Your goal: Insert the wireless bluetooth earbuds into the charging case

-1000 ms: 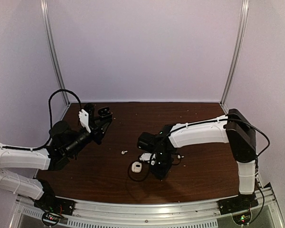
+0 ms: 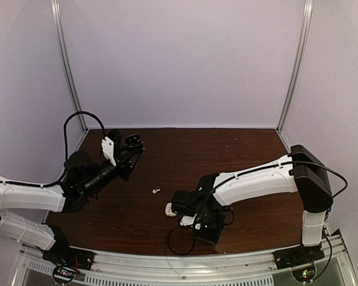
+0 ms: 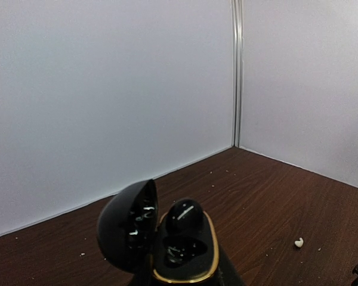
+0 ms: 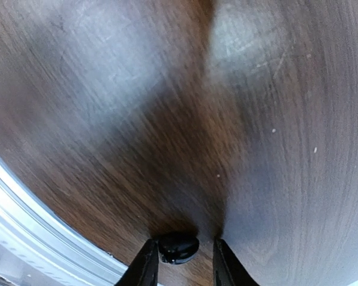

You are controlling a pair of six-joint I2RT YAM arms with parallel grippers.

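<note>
A black charging case [image 3: 188, 274] with a gold rim fills the low middle of the left wrist view, its lid [image 3: 126, 229] raised. One glossy black earbud [image 3: 185, 215] appears seated in the far slot; the nearer slot looks empty. My left gripper [image 2: 131, 158] is shut on the case and holds it above the table at the left; its fingertips are mostly hidden behind it. A black earbud [image 4: 178, 247] lies on the table between the fingertips of my right gripper. Those are parted, with the earbud close to the left finger [image 4: 148, 256] and a gap on its right.
A small white earbud [image 2: 156, 191] lies mid-table, and a white case [image 2: 170, 210] sits beside the right arm. The metal front rail [image 4: 36, 217] runs close to my right gripper. The back of the brown table [image 2: 197, 146] is clear.
Over the last second my right arm has moved toward the front edge and lower, partly covering the white case. The left arm, with the black case, has barely shifted.
</note>
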